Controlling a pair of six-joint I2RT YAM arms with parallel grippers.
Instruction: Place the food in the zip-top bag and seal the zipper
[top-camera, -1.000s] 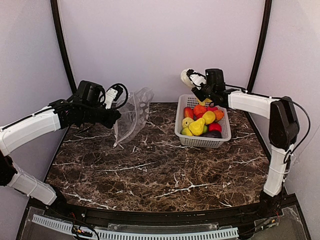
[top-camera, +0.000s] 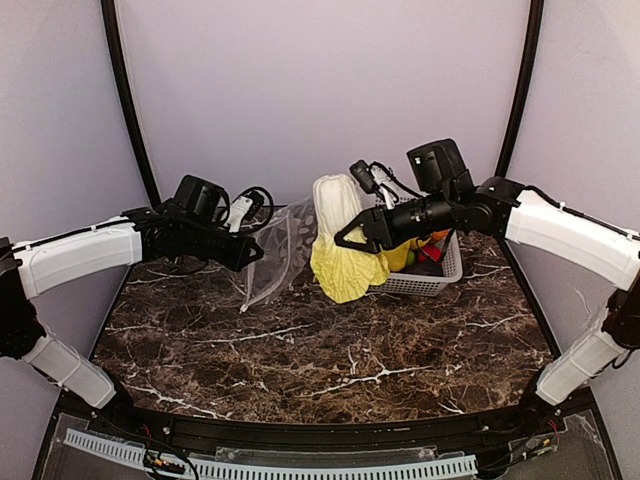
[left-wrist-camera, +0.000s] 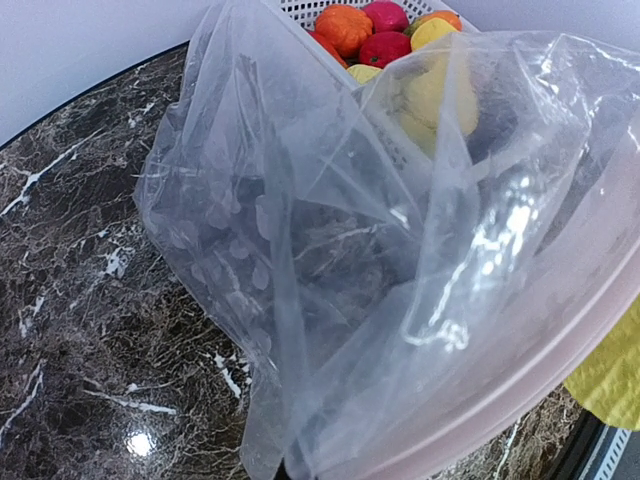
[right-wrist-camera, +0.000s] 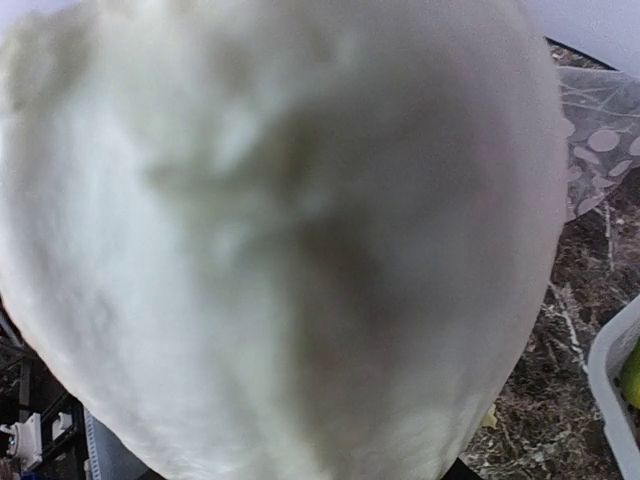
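Observation:
A clear zip top bag (top-camera: 280, 252) hangs from my left gripper (top-camera: 247, 258), which is shut on its edge. Seen in the left wrist view, the bag (left-wrist-camera: 330, 230) gapes open with its pinkish rim (left-wrist-camera: 530, 405) curving to the right; no food shows in it. My right gripper (top-camera: 362, 240) is shut on a toy napa cabbage, white-stemmed with yellow leaves (top-camera: 345, 268), held up just right of the bag. The white stem (right-wrist-camera: 280, 230) fills most of the right wrist view and hides the fingers.
Behind the right gripper stands a grey basket (top-camera: 425, 286) of toy fruit and vegetables, partly covered by the cabbage and arm. The front and middle of the dark marble table (top-camera: 330, 360) are clear.
My right gripper has carried the cabbage from over the basket, left and nearer, to beside the bag. The left gripper has shifted slightly right and lower with the bag.

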